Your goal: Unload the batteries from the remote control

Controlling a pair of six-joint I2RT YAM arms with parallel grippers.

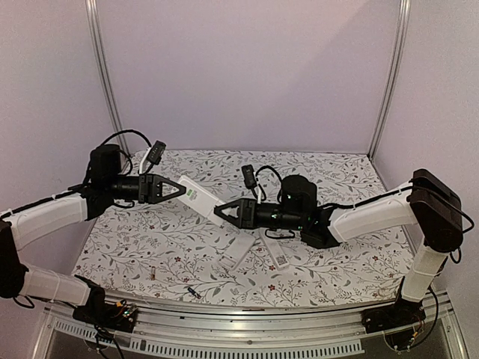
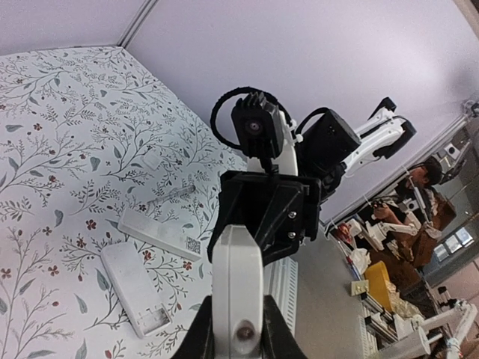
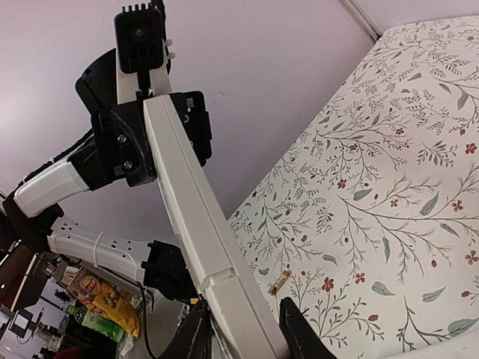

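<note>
A white remote control (image 1: 199,197) is held in the air, slanting between the two arms. My left gripper (image 1: 178,190) is shut on its upper-left end; in the left wrist view the remote (image 2: 237,284) stands end-on between the fingers. My right gripper (image 1: 223,211) is at the other end, its fingers around the remote (image 3: 191,217) in the right wrist view; whether they press on it I cannot tell. Two small batteries, one orange (image 1: 153,273) and one dark (image 1: 193,291), lie on the table near the front.
Two pale flat pieces (image 1: 236,251) lie on the table below the right gripper. The patterned table (image 1: 127,247) is otherwise mostly bare, with walls at the back and sides.
</note>
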